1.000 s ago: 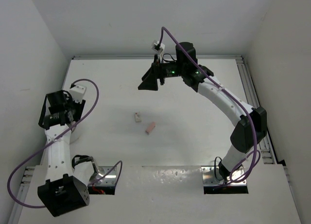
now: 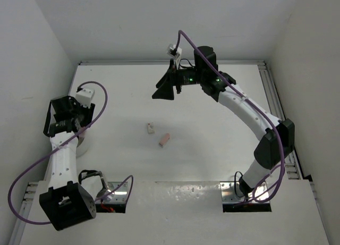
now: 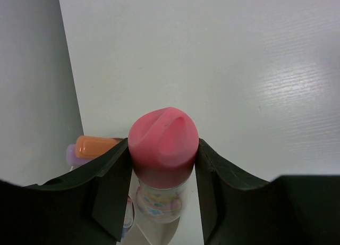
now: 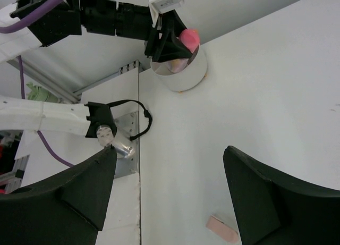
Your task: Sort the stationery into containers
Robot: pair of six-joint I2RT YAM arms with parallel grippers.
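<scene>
A cylindrical item with a pink top (image 3: 162, 141) is held in my left gripper, just over the white round container (image 4: 180, 80) at the left. An orange item (image 3: 98, 145) and a purple one (image 3: 77, 157) show behind it at the container. My right gripper (image 2: 164, 88) hangs over the upper middle of the table; in the right wrist view its fingers stand apart, nothing seen between them. A small pink block (image 2: 164, 140) and a small pale item (image 2: 150, 127) lie mid-table.
The rest of the white table (image 2: 218, 138) is bare. Walls bound it at back and sides; metal mounting plates (image 2: 228, 202) sit at the front.
My left gripper has shifted slightly in the top view, mostly toward the back, still holding the item. My right arm has moved very little.
</scene>
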